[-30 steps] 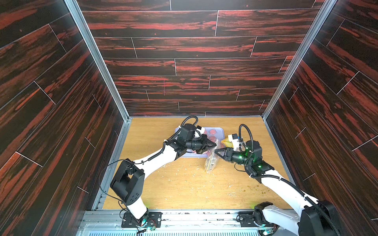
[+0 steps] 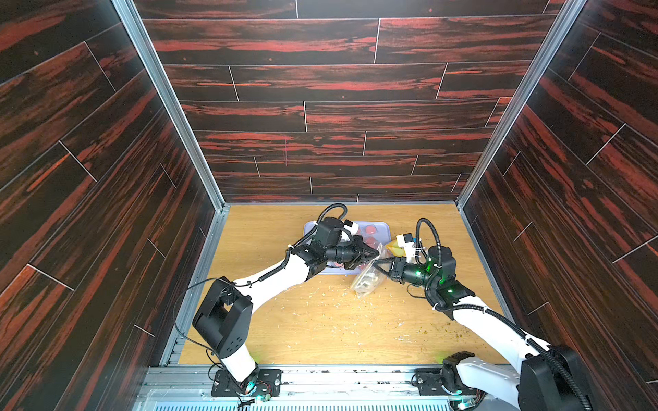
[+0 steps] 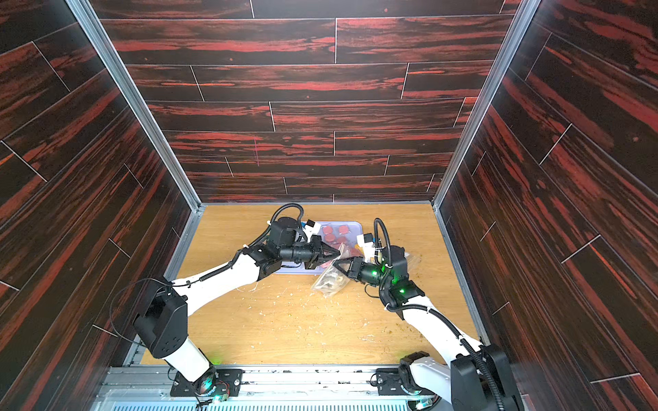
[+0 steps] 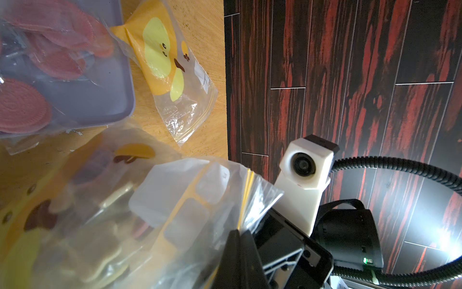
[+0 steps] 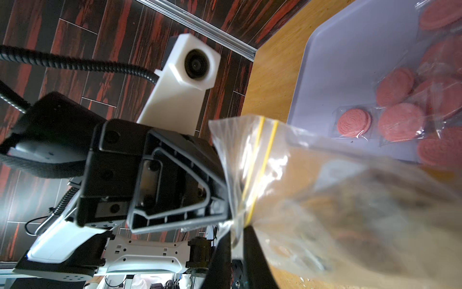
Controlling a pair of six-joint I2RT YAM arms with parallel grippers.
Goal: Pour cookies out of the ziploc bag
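Note:
A clear ziploc bag [image 2: 370,281] with yellow print hangs between my grippers, its zip end uppermost. Pale pieces [image 4: 98,248] show blurrily through its film. My left gripper is shut on the bag's upper edge, its fingers pressed together with only thin film there. On the opposite side, my right gripper stands a little open at the same edge, a narrow gap between its fingers and film passing by the tips. Whether it touches the film cannot be told. The bag's mouth looks flat, beside the yellow zip lines [image 5: 262,168].
Behind the bag lies a lilac tray [image 5: 327,57] with several wrapped pink cookies [image 5: 401,121]. Another yellow printed bag [image 4: 163,62] rests on the table right of the tray. Crumbs dot the table [image 2: 308,328], whose front half is otherwise clear.
The bag's lower end has swung slightly and looks broader now, tipped towards the left. Both arms stay almost where they were.

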